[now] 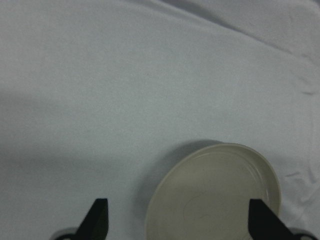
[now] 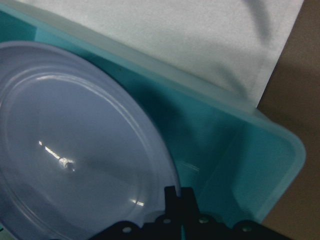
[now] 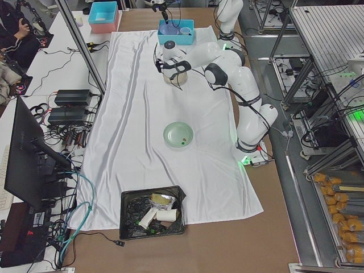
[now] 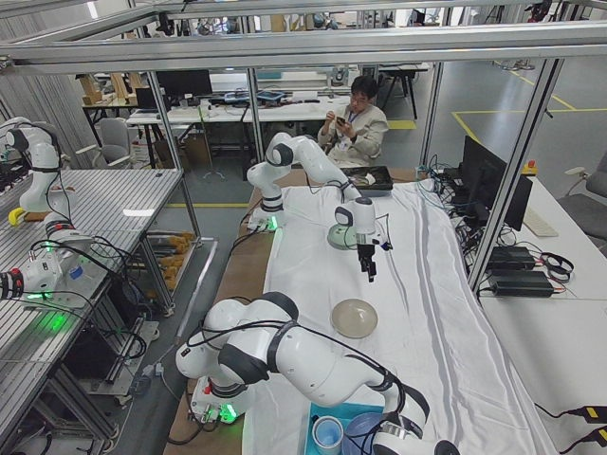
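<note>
A blue plate (image 2: pixel 82 140) is inside a teal bin (image 2: pixel 265 175); my right gripper is shut on its rim. A blue cup (image 4: pixel 328 431) stands in the same bin. My left gripper hangs open over a beige plate (image 4: pixel 354 318), which lies on the white cloth. A green plate (image 3: pixel 178 134) with small bits on it lies farther along the cloth.
A black bin (image 3: pixel 128 227) with rubbish stands at the end of the cloth. The monitor (image 3: pixel 31 156) and cables line one side. The cloth around the green plate is clear.
</note>
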